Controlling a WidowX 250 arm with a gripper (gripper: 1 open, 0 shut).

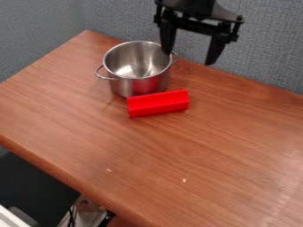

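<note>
A steel pot (136, 79) with two side handles stands near the back left of the wooden table (151, 164). A red block (158, 103) lies just in front of it, toward the right. My black gripper (189, 55) hangs open above the back of the table, over the pot's right rear, its two fingers apart with nothing seen between them.
Grey padded walls (258, 51) border the table at the back and left. The right half and front of the table are clear apart from small specks. A dark floor with some cables shows at the lower left.
</note>
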